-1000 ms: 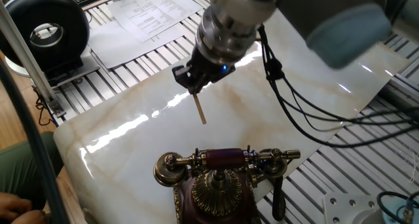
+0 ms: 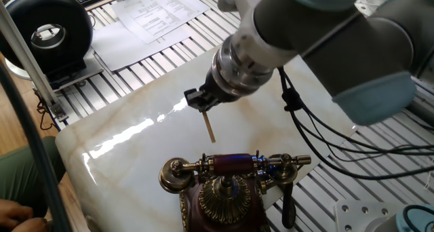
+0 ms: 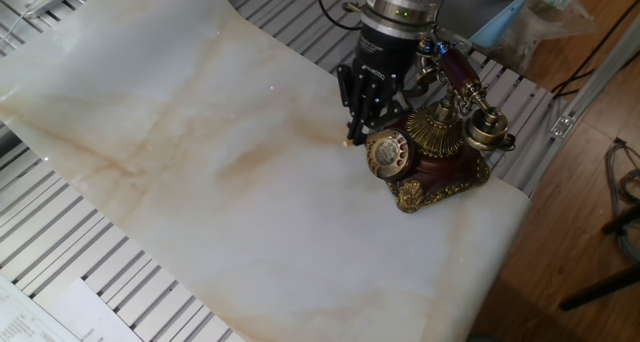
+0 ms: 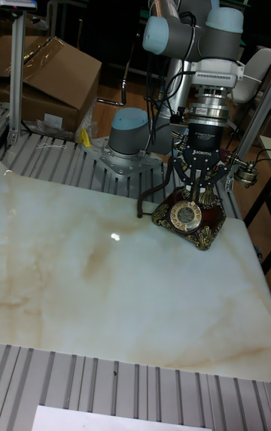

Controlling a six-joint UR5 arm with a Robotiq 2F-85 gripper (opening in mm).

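A thin tan stick (image 2: 209, 128) slants down from my gripper (image 2: 201, 108), which is shut on its upper end. An antique-style telephone (image 2: 226, 203) in dark red and brass stands on the marbled sheet, handset (image 2: 234, 164) resting across its cradle. In the first exterior view the stick's lower end appears above the handset in the picture. From the second exterior view, the gripper (image 3: 356, 134) is right beside the rotary dial (image 3: 388, 153), with only a small piece of the stick showing. In the third view, the fingers overlap the telephone (image 4: 190, 218); whether anything touches cannot be told.
The glossy marbled sheet (image 3: 200, 182) is bare away from the telephone. Black cables (image 2: 319, 133) hang from the arm. Papers (image 2: 159, 15) and a black round device (image 2: 46, 34) are at the far side. A person's hand (image 2: 20, 215) shows at lower left.
In the first exterior view, the gripper and stick have shifted slightly downward, bringing the stick's tip nearer the telephone in the picture. The wrist has tilted and the arm swung right. The telephone has stayed put.
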